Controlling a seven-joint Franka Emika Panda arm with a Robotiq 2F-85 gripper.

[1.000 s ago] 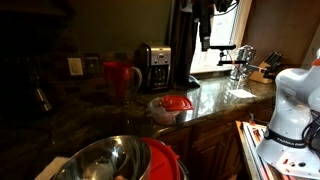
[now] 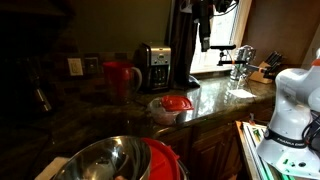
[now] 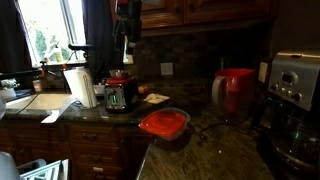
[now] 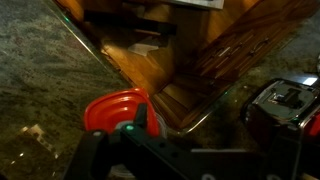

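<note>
My gripper (image 2: 205, 42) hangs high above the counter, well clear of everything on it. In the wrist view its dark fingers stand apart at the bottom, and the gripper appears open with nothing visible between them. Below, a red lid (image 3: 163, 122) lies on a clear bowl (image 2: 160, 115) near the counter's front edge. From above, the red lid (image 4: 112, 106) shows to the left of the gripper, partly covered by the dark finger. The fingertips are hard to make out in the exterior views.
A red pitcher (image 2: 119, 78) and a silver coffee maker (image 2: 156, 66) stand at the back of the counter. A metal bowl (image 2: 105, 160) sits in the foreground. A toaster (image 3: 121, 92) is by the window. Bare counter (image 3: 205, 160) lies around the lidded bowl.
</note>
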